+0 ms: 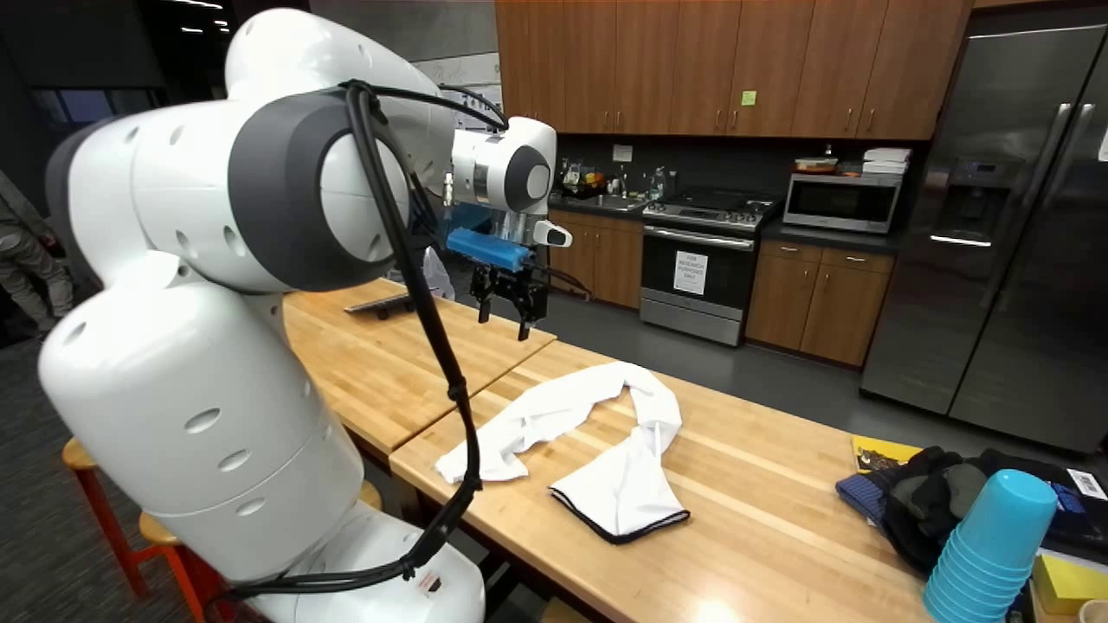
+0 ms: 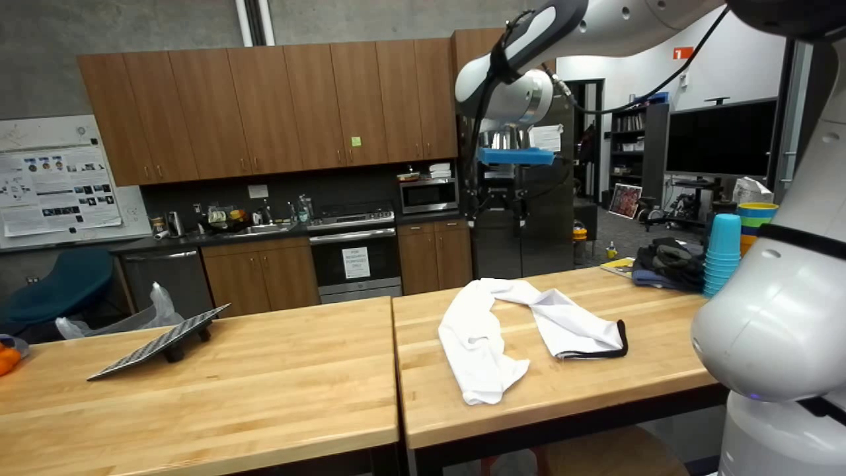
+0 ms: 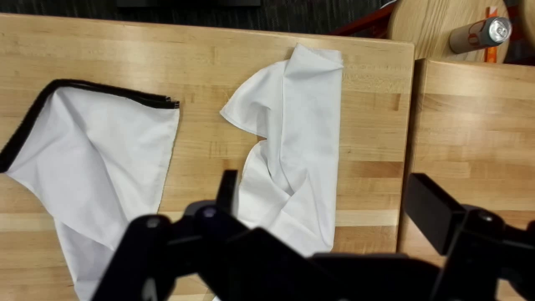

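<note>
A white cloth [image 1: 620, 488] with a black hem lies in a bent, crumpled arch on the wooden table. In exterior view 2 the cloth [image 2: 478, 341] has its black-edged end spread to the right and its narrow end near the front. My gripper [image 1: 505, 317] hangs well above the table's far side, pointing down. The wrist view shows the gripper open, its fingers wide apart. Part of the cloth [image 3: 311, 145] appears between and below them, untouched. The gripper's dark body hides the cloth's middle bend there.
Stacked blue cups [image 1: 987, 550] and a heap of dark clothing [image 1: 924, 493] occupy the table's right end. On the second table rests a tilted dark panel [image 2: 162, 342]. A can [image 3: 480, 35] sits on a stool. Bare tabletop surrounds the cloth.
</note>
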